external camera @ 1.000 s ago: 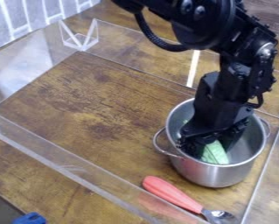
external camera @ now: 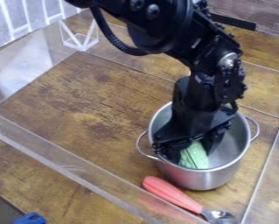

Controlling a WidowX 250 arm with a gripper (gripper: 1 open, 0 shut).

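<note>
My black gripper (external camera: 188, 140) reaches down from the top into a steel pot (external camera: 215, 176) on the right of the wooden surface. Its fingers are inside the pot, over a pale green, long object (external camera: 194, 156) lying there. Whether they touch or hold it I cannot tell, as the gripper hides much of it. Just in front of the pot lies a spoon with a pink handle (external camera: 166, 191).
Clear plastic walls (external camera: 83, 179) border the wooden work area (external camera: 77, 105), whose middle and left are free. A small blue object (external camera: 30, 219) is at the lower left edge.
The arm and gripper have moved to the left, and the pot has shifted left with them. The pink-handled spoon has not visibly moved.
</note>
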